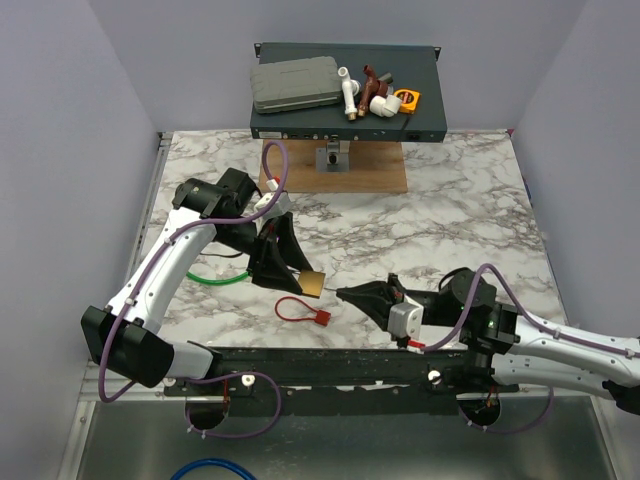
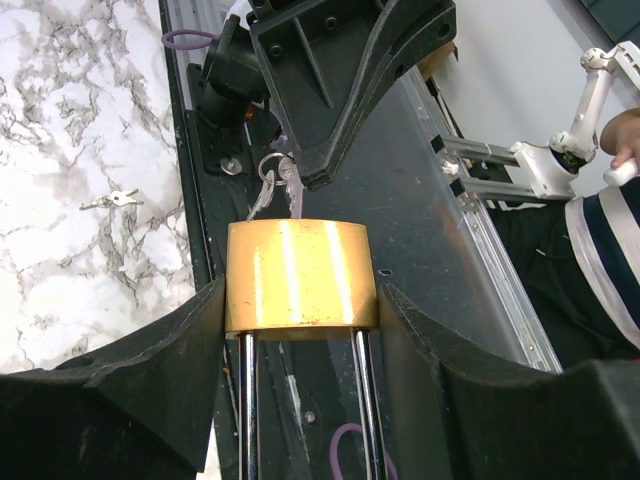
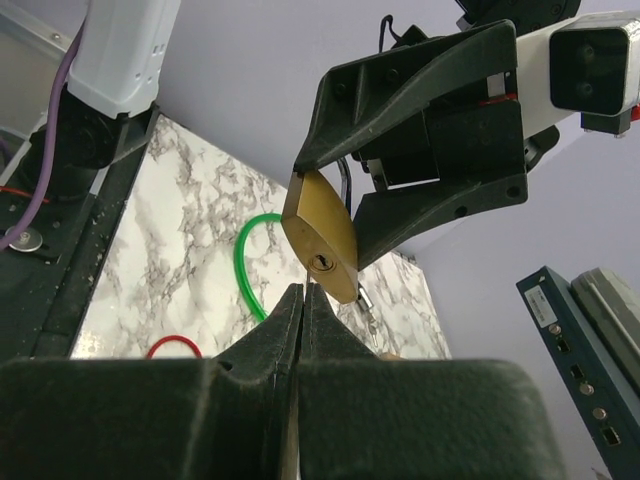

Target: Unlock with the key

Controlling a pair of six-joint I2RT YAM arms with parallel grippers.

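Note:
My left gripper [image 1: 308,281] is shut on a brass padlock [image 2: 298,275], pinching it by its sides. The steel shackle [image 2: 249,410] points back between the fingers. In the right wrist view the lock's keyhole [image 3: 321,262] faces my right gripper. That gripper is shut, and a thin key [image 3: 307,273] sticks out of its fingertips, its end close beside the keyhole. Whether the tip touches the lock, I cannot tell. From the right fingertip hangs a ring [image 2: 273,165] with keys in the left wrist view.
A red cable loop [image 1: 302,318] and a green ring [image 1: 217,280] lie on the marble table. A small silver, key-like piece [image 2: 112,200] shows on the marble too. At the back stands a dark shelf [image 1: 349,134] bearing a grey case [image 1: 296,84] and fittings.

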